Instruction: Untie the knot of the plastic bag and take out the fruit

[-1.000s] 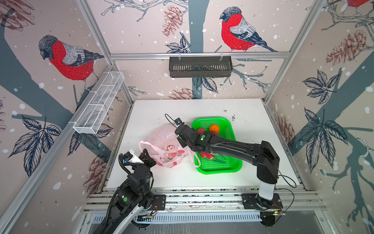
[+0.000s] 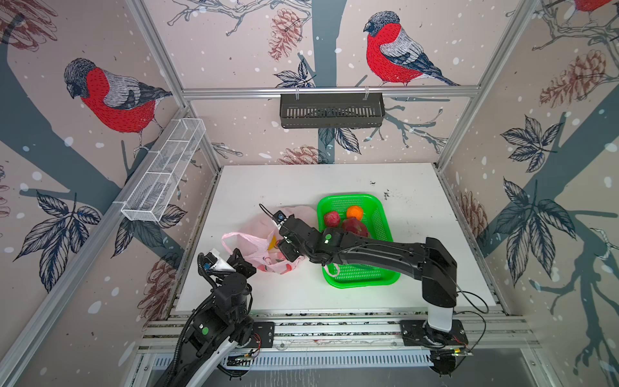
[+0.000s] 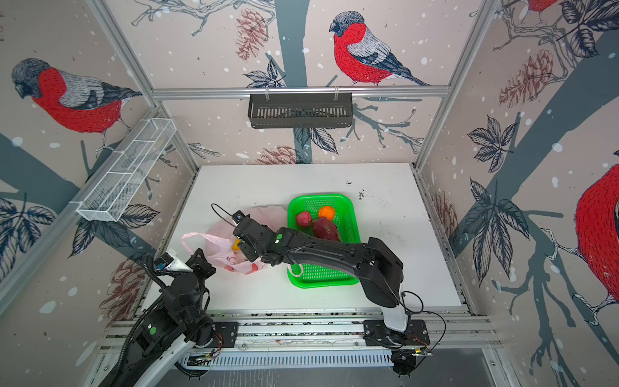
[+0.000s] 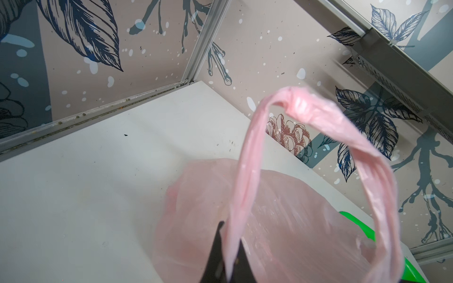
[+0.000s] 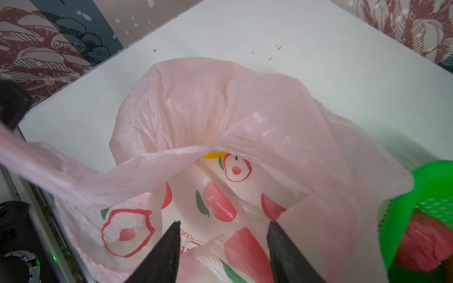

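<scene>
The pink plastic bag (image 2: 248, 240) lies with its mouth open on the left half of the white table. One of its handles (image 4: 245, 179) rises from between the fingertips of my left gripper, which is shut on it. Inside the bag a yellow fruit (image 5: 215, 154) shows only in part, behind a fold. Over the bag's mouth, my right gripper is part open, with no fruit between its fingers. Right of the bag is the green basket (image 2: 385, 225), holding a dark red fruit (image 3: 325, 228), a smaller red fruit (image 2: 331, 218) and an orange (image 2: 354, 211).
A dark shelf (image 2: 332, 116) hangs on the back wall and a white wire rack (image 2: 164, 171) on the left wall. The table (image 2: 412, 193) is clear behind and right of the basket. My right forearm crosses above the basket.
The yellow fruit, unseen a second ago, shows in the bag. The left gripper has shifted slightly with the handle.
</scene>
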